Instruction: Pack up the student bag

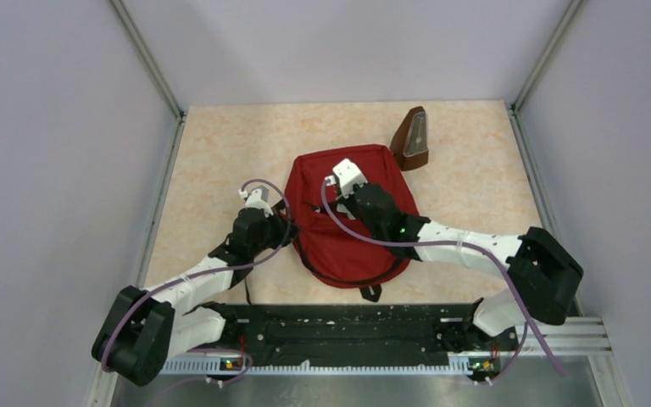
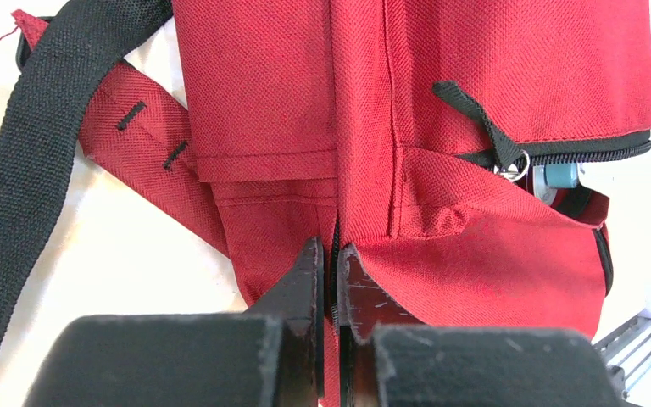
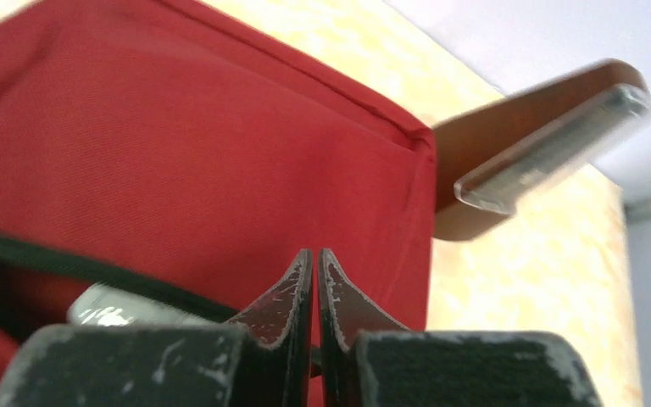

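Note:
A red backpack (image 1: 339, 161) lies on the table with black straps and zips. At its left side my left gripper is shut on the red fabric, with a zip pull (image 2: 513, 168) and a small light-blue item (image 2: 559, 176) in an opening beside it. My right gripper is over the middle of the bag, its fingertips slightly apart, with nothing seen between them. A pale item (image 3: 114, 309) shows in the bag's opening below it in the right wrist view.
A brown upright case (image 1: 410, 136) with a clear panel stands behind the bag's back right corner. The table (image 1: 220, 144) is free at the back left and along the right side.

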